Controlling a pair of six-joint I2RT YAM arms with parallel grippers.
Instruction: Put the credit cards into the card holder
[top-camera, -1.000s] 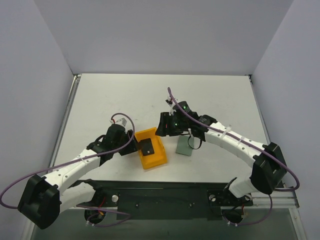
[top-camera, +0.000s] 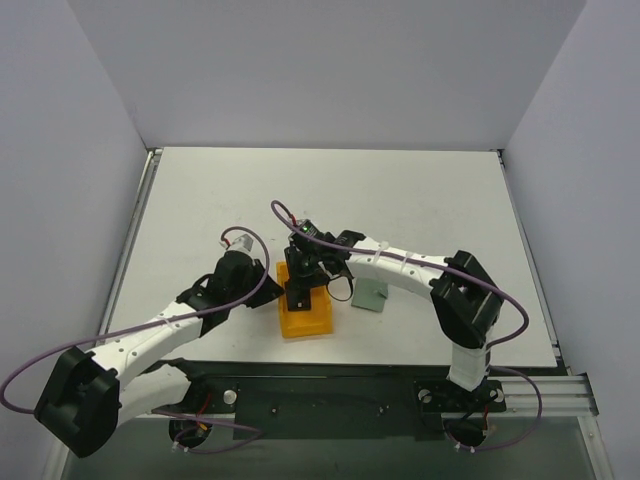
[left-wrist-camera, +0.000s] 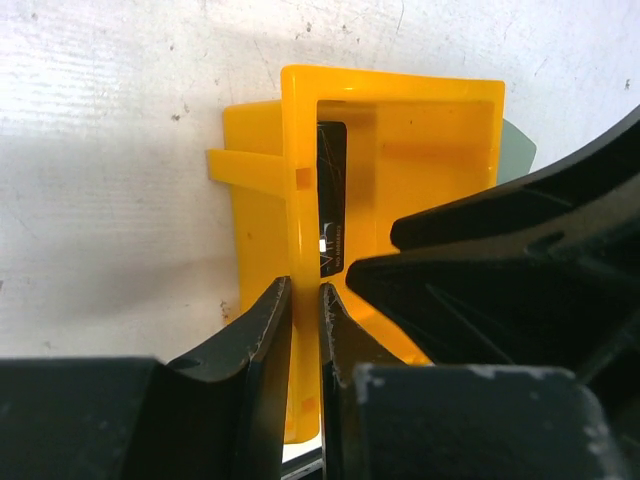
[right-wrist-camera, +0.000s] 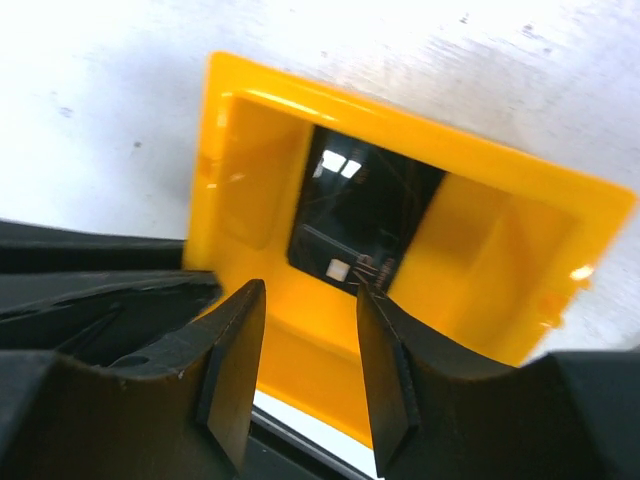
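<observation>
A black card lies flat in the yellow tray; part of that card (left-wrist-camera: 331, 190) shows past the tray's rim (left-wrist-camera: 300, 130) in the left wrist view. My left gripper is shut on this rim, at the tray's left side. Above the tray, my right gripper is open, its fingertips near the card's lower end with nothing clearly between them. A flat grey-green piece (top-camera: 369, 295), possibly the card holder, lies on the table right of the tray.
The left gripper's dark fingers (right-wrist-camera: 110, 300) reach in close beside the right gripper, leaving little room over the tray. Behind both arms the white table (top-camera: 400, 190) is clear.
My right gripper has come left, from beside the tray to over it and the card. The tray has turned slightly and now sits straighter. My left arm has hardly moved.
</observation>
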